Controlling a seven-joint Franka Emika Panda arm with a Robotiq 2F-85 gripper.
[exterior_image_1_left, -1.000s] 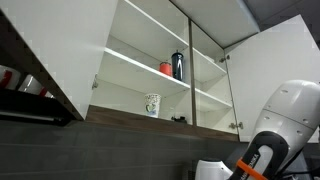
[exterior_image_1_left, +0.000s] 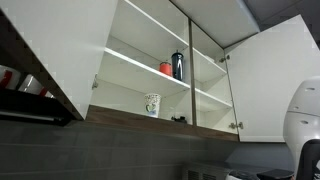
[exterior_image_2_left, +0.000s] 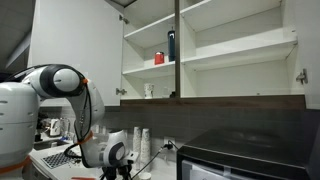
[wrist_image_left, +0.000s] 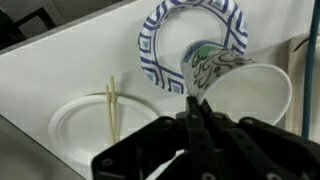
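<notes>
My gripper, low over the counter in the wrist view, has its fingers together at the left edge of a patterned cup (wrist_image_left: 212, 66). The cup's white inside faces the camera. Whether its thin rim is between the fingertips cannot be told. Behind the cup lies a plate (wrist_image_left: 150, 42) with a blue patterned border; the cup covers part of it. A plain white plate (wrist_image_left: 72, 128) sits to the left, with a pair of chopsticks (wrist_image_left: 112, 108) across its edge. In exterior view 2 the arm (exterior_image_2_left: 88, 105) reaches down at the left; its fingertips do not show clearly.
An open cabinet holds another patterned cup (exterior_image_1_left: 153, 104), a red can (exterior_image_1_left: 166, 68) and a dark bottle (exterior_image_1_left: 178, 66). Stacked cups (exterior_image_2_left: 145, 143) stand behind the arm. A black microwave (exterior_image_2_left: 245, 145) is at right. One cabinet door (exterior_image_1_left: 275, 85) hangs open beside the arm.
In exterior view 1 the arm has moved down and to the right, so that only part of it shows at the lower right edge. The shelf items have stayed put.
</notes>
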